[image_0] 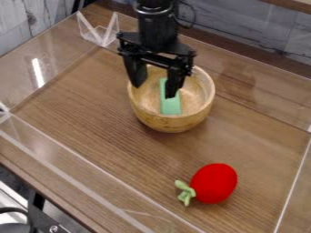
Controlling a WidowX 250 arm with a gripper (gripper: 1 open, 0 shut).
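Observation:
My black gripper (157,67) is open over a wooden bowl (170,114), its two fingers spread toward the bowl's left and right sides. Inside the bowl stands a pale green block (170,103), partly covered at the top by the gripper. A red tomato-like object (215,183) with green leaves lies at the front right of the wooden table, apart from the bowl.
The table (73,136) is otherwise clear to the left and front. A clear plastic object sits at the left edge. A black cable or part shows at the bottom left corner.

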